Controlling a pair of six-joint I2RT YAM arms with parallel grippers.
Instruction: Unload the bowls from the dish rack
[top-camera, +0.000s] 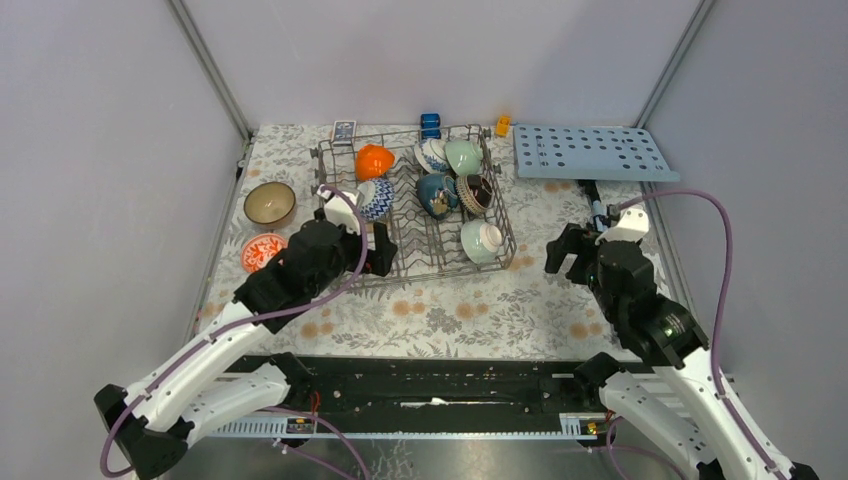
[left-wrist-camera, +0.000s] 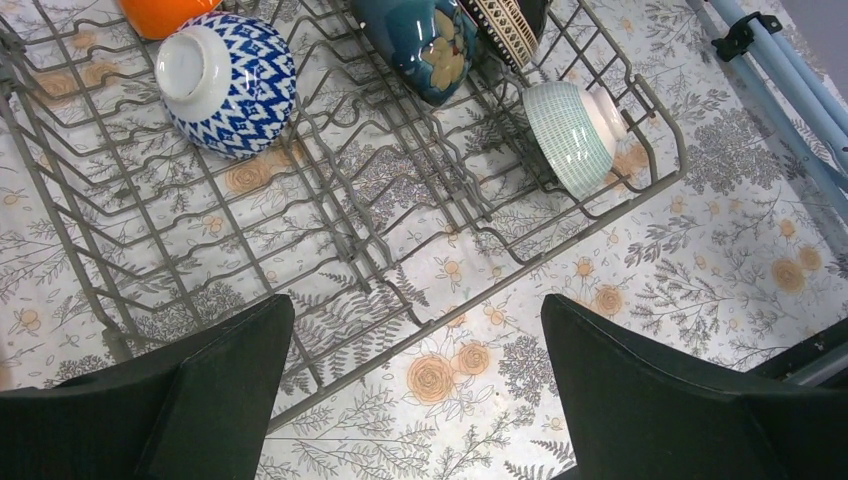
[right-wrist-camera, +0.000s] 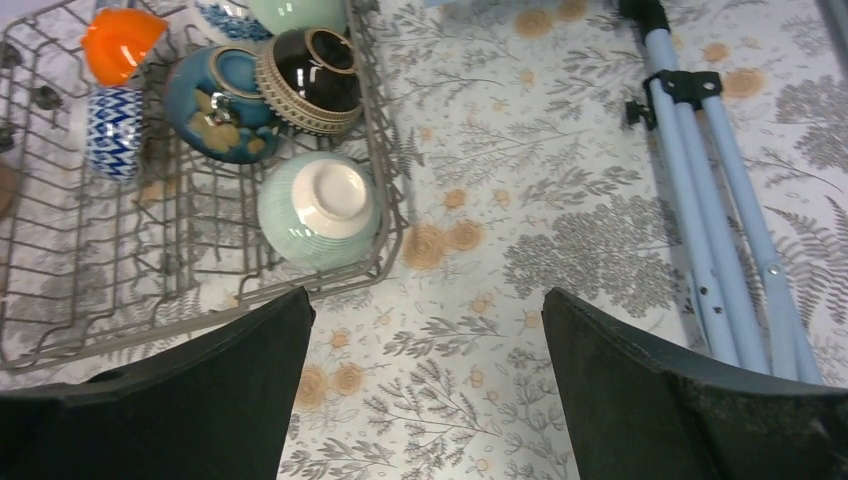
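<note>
The wire dish rack (top-camera: 420, 270) holds an orange bowl (top-camera: 374, 160), a blue zigzag bowl (left-wrist-camera: 230, 85), a blue-and-white bowl (top-camera: 430, 152), green bowls (top-camera: 462, 155) (right-wrist-camera: 318, 210), a teal flowered bowl (top-camera: 436, 196) and a dark patterned bowl (right-wrist-camera: 308, 80). My left gripper hangs open over the rack's front-left part, nothing between its fingers. My right gripper is open right of the rack, above bare worktop. A brown bowl (top-camera: 269, 203) and a red-patterned dish (top-camera: 256, 250) stand left of the rack.
A perforated blue-grey shelf (top-camera: 590, 150) is at back right, with folded blue poles (right-wrist-camera: 700, 240) along the right. A blue object (top-camera: 430, 122), a yellow one (top-camera: 502, 125) and a card box (top-camera: 344, 130) sit at the back. The front worktop is clear.
</note>
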